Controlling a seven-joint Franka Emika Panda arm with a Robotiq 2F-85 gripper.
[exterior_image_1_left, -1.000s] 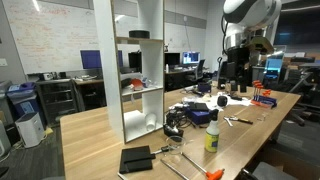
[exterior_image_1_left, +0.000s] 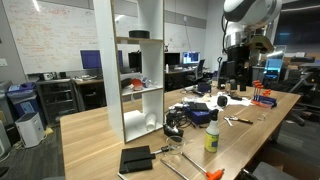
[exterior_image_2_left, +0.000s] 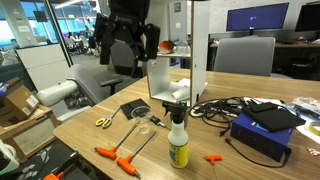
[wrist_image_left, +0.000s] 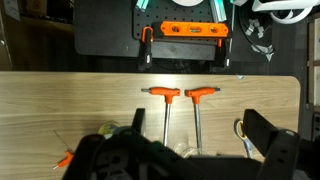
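High over the table, my gripper stands open, its dark fingers far apart with nothing held. Below it in the wrist view lie two T-handled tools with orange handles, one on the left (wrist_image_left: 165, 112) and one on the right (wrist_image_left: 198, 115). The lower ends of both are partly hidden. From the second exterior view, the tools (exterior_image_2_left: 128, 163) rest near the front edge of the table. A spray bottle with a yellow label (exterior_image_2_left: 178, 145) is upright to their right. Scissors with orange-yellow handles (exterior_image_2_left: 104, 122) lie to the left, beyond them.
A white shelf unit (exterior_image_1_left: 143, 75) rises from the table. Around it are a black pouch (exterior_image_2_left: 132, 107), a clear round item (exterior_image_2_left: 142, 126), tangled black cables (exterior_image_2_left: 213, 110), a blue box (exterior_image_2_left: 262, 135) and a small orange clip (exterior_image_2_left: 213, 158). Bare wood (exterior_image_1_left: 90, 140) shows at the table's left.
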